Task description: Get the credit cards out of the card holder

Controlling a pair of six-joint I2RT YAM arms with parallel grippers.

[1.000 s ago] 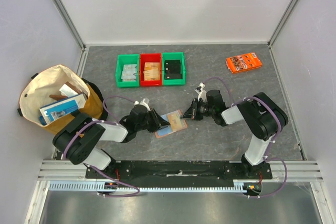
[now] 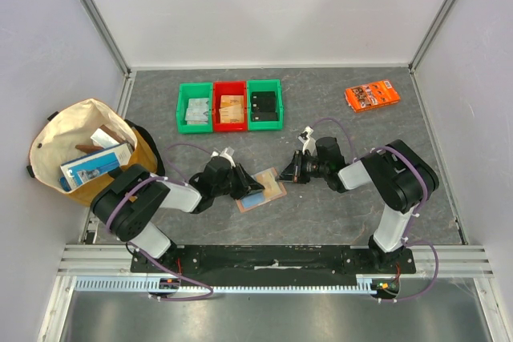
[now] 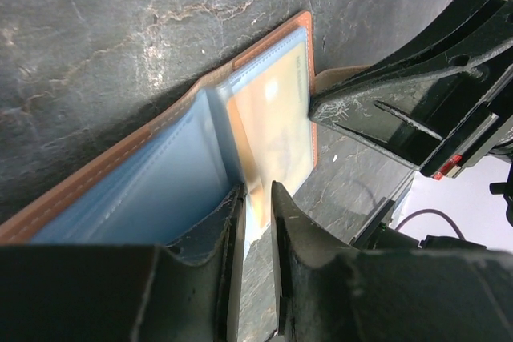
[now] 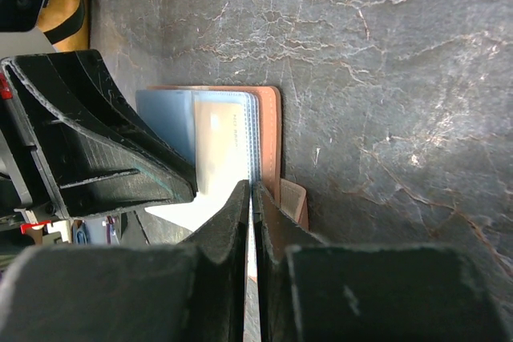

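Note:
On the table lies an open card holder (image 2: 247, 202) with a brown edge, blue on one side. A pale beige card (image 2: 272, 185) shows in its clear sleeve, and the left wrist view also has this card (image 3: 276, 102). Over the holder, my left gripper points at the inner end of the card, its fingertips a narrow gap apart with nothing clearly gripped. At the far right edge of the holder (image 4: 269, 130), my right gripper is shut on the sleeve border. The pinched part is mostly hidden by the fingers.
Behind are joined green (image 2: 182, 102), red (image 2: 230, 86) and green bins with items in them. An orange packet (image 2: 373, 95) lies at back right. A yellow bag (image 2: 44, 130) with books stands at left. The table between bins and holder is clear.
My left gripper has moved slightly right and forward over the holder. My right gripper and the holder have hardly moved.

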